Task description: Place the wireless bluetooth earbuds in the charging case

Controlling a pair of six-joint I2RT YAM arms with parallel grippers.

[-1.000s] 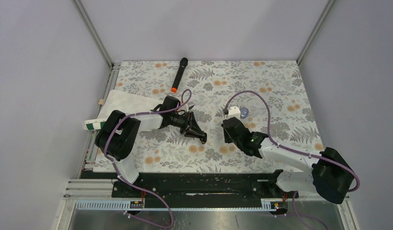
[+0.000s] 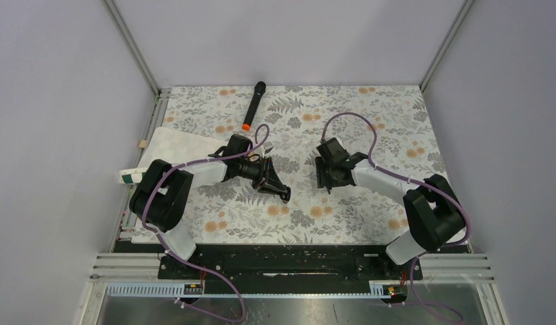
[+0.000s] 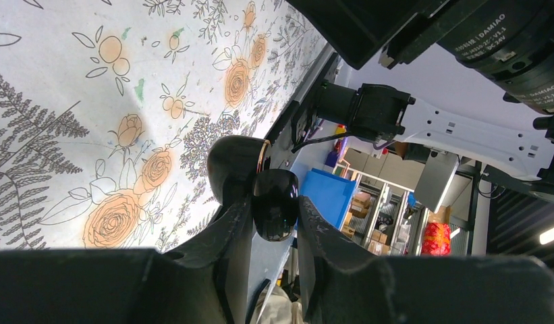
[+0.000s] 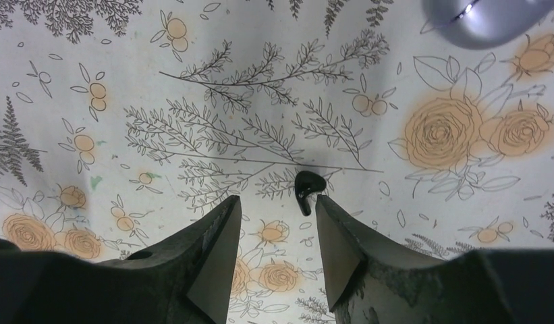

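Note:
My left gripper is shut on the black charging case [image 3: 233, 169], whose rounded lid and body show glossy between and beyond the fingertips; in the top view the case [image 2: 285, 195] hangs at the gripper's end, left of centre. A small black earbud [image 4: 308, 189] lies on the patterned cloth, its stem pointing toward my right gripper, which stands open above it with nothing between its fingers. In the top view the right gripper [image 2: 321, 175] is just over that earbud [image 2: 329, 191].
A black microphone [image 2: 254, 101] with an orange end lies at the back. A translucent bluish object [image 4: 483, 20] shows at the right wrist view's upper right. A white board [image 2: 166, 142] lies on the left. The cloth [image 2: 383, 115] is clear at the back right.
My right arm has moved toward the back, its gripper now turned above the small earbud. The left arm and the case are nearly unchanged.

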